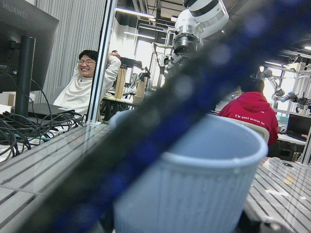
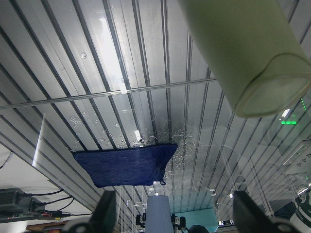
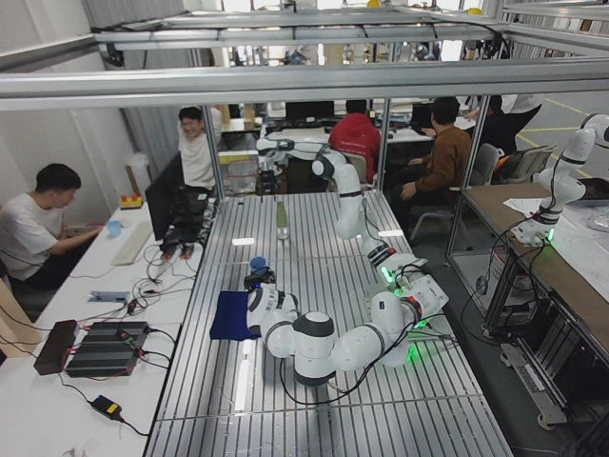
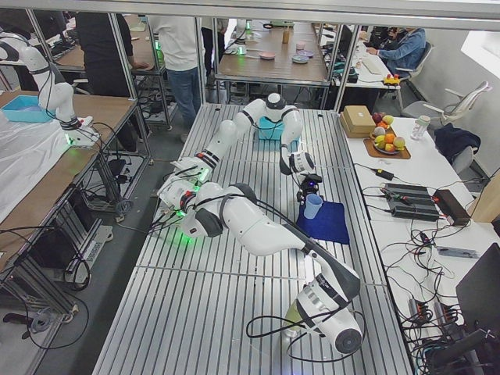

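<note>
A blue cup [image 4: 312,206] is at my left gripper [image 4: 308,190], low by the dark blue cloth [image 3: 228,319]; in the left wrist view the cup [image 1: 180,194] fills the lower middle, behind a blurred dark band, and whether the fingers grip it is unclear. A pale green bottle [image 3: 282,224] stands at the far end of the table in the left camera view. My right gripper [image 3: 268,176] is above it; in the right wrist view the bottle [image 2: 248,58] is at upper right, outside the widely parted, open fingers.
A turquoise bin [image 4: 267,130] sits at one end of the slatted table [image 3: 219,400]. Side desks hold cables, boxes and a fruit plate [image 4: 388,143]. Bare table surrounds the bottle. People sit beyond the frame.
</note>
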